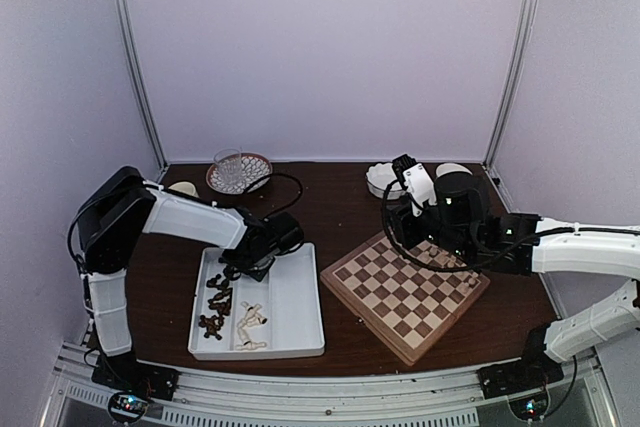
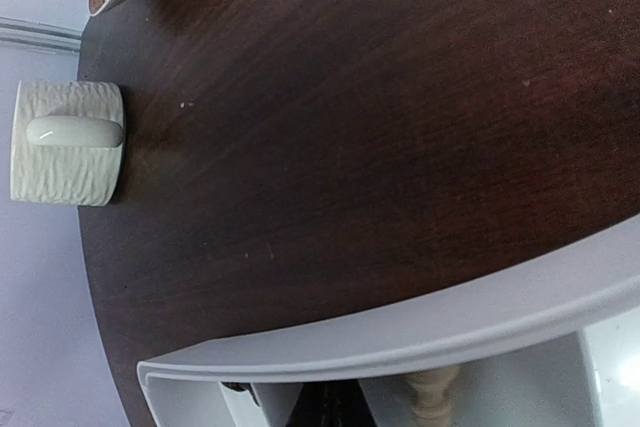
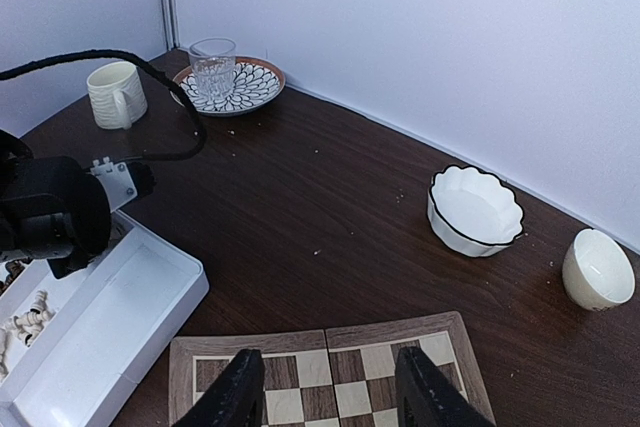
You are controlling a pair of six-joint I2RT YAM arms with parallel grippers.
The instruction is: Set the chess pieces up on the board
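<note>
In the left wrist view my left gripper is shut with nothing between its fingers, low against the far wall of the white tray (image 1: 305,317). Just right of the fingers, outside them, is a pale chess piece (image 2: 433,392), partly cut off by the frame. Several light pieces (image 1: 250,327) lie in the tray's middle compartment, dark pieces (image 1: 214,323) in its left one. Over the wooden chessboard (image 1: 385,297) hangs my right gripper, its fingers wide apart and empty. Some pieces (image 1: 470,280) stand on the board's right side, partly hidden by the arm.
A cream mug (image 3: 117,95) and a patterned plate (image 3: 255,87) bearing a glass (image 3: 213,69) stand at the back left. A scalloped white bowl (image 3: 475,209) and a white cup (image 3: 598,269) are at the back right. Bare table (image 1: 320,207) lies between them.
</note>
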